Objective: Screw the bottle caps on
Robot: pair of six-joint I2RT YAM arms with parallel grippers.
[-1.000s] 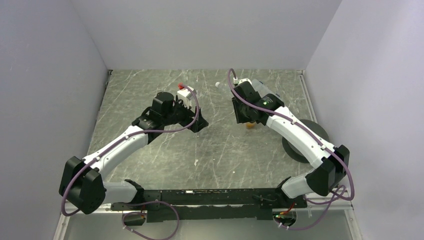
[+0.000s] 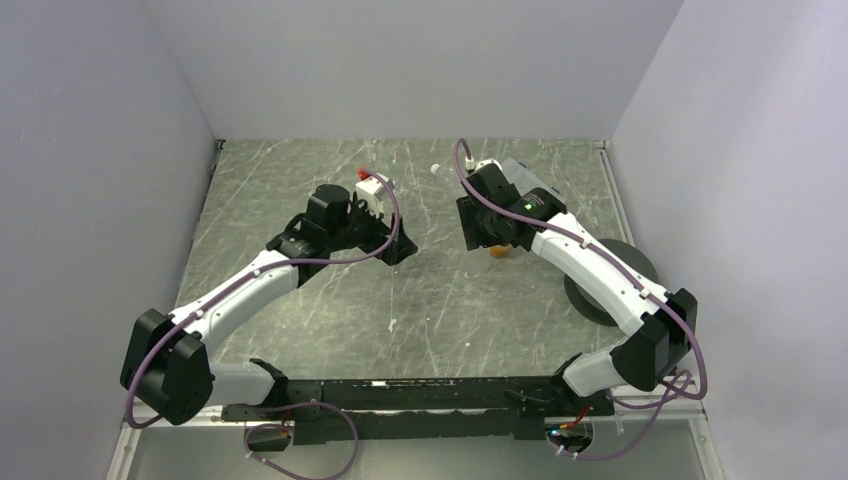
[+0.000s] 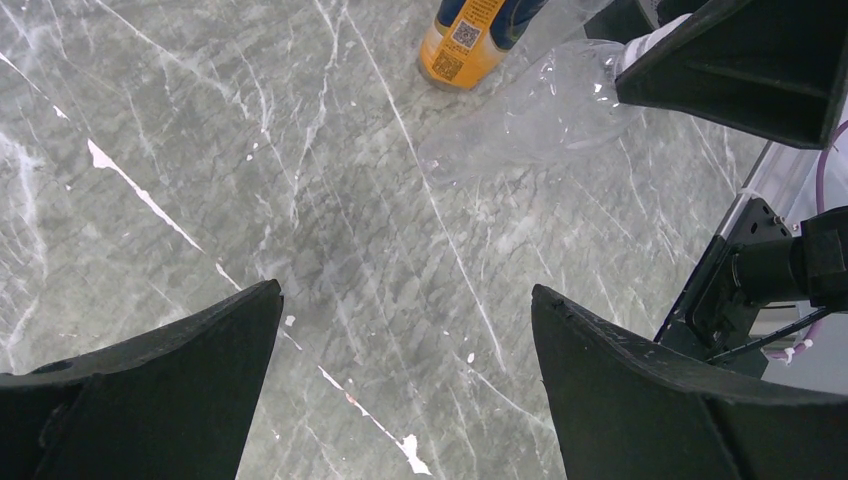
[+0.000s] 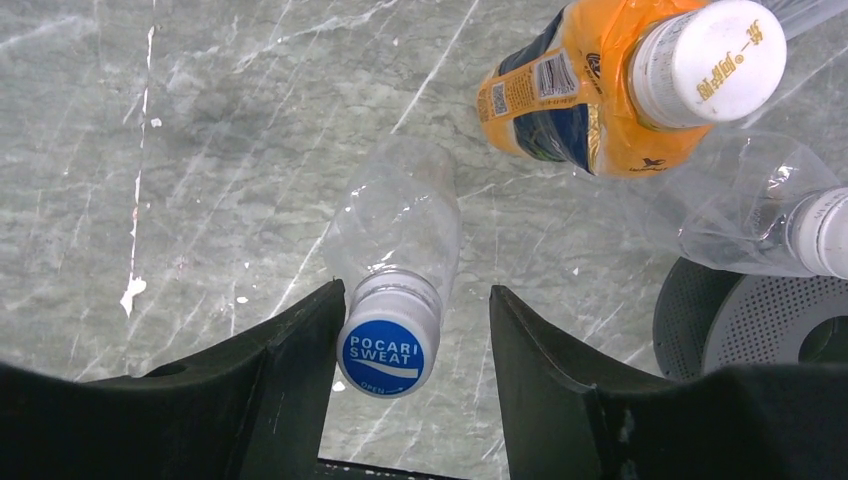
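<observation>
Below my right gripper stands a clear empty bottle (image 4: 405,205) with a white-sided, blue-topped "Pocari Sweat" cap (image 4: 383,350) on its neck. The gripper's fingers are parted around the cap; the left finger (image 4: 300,370) lies close against it, while a gap shows on the right side. Whether they touch is unclear. In the left wrist view the same bottle appears tilted beneath the dark right finger (image 3: 750,75). My left gripper is open over bare table, away from the bottle.
An orange and blue bottle with a white cap (image 4: 728,62) stands nearby. Beside it is another clear bottle (image 4: 740,200) with a white cap. A round dark object (image 2: 635,260) sits at the right edge. At the back are a clear bottle (image 2: 445,173) and a red item (image 2: 363,173). The table's front middle is clear.
The right gripper's outline in the top view has widened a little toward the left, its fingers spreading. The left arm looks practically still.
</observation>
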